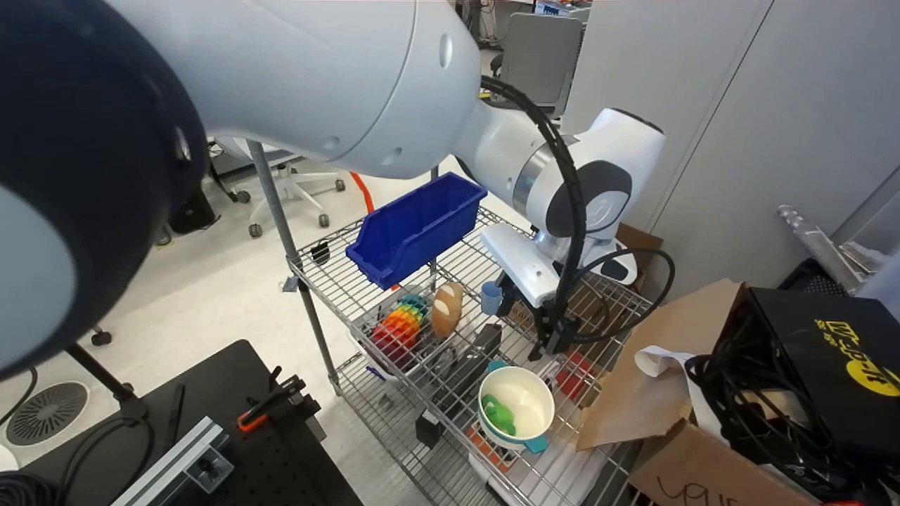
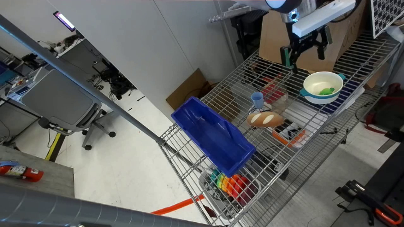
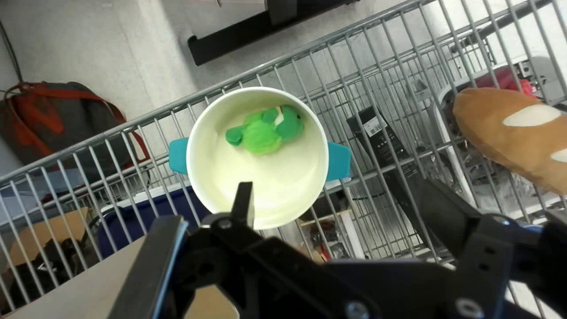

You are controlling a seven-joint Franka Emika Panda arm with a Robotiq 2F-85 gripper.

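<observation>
A cream pot (image 3: 255,186) with teal handles stands upright on the wire shelf, and a green plush toy (image 3: 263,133) lies inside it. Both show in every view. Above the shelf, behind the pot in exterior view 2, hangs my gripper (image 2: 307,63), its fingers spread apart with nothing between them. It touches neither the pot nor the toy. A brown bread loaf (image 2: 265,119) with pale slashes and a light blue cup (image 2: 257,100) are on the same shelf. The blue bin (image 2: 214,136), empty, sits toward the shelf's other end.
An open cardboard box stands on the wire shelf, holding black cables. Rainbow-coloured items (image 2: 234,185) are below the top wires. Bare wire shelf lies between the loaf and the pot. A dark table (image 1: 270,455) stands in front.
</observation>
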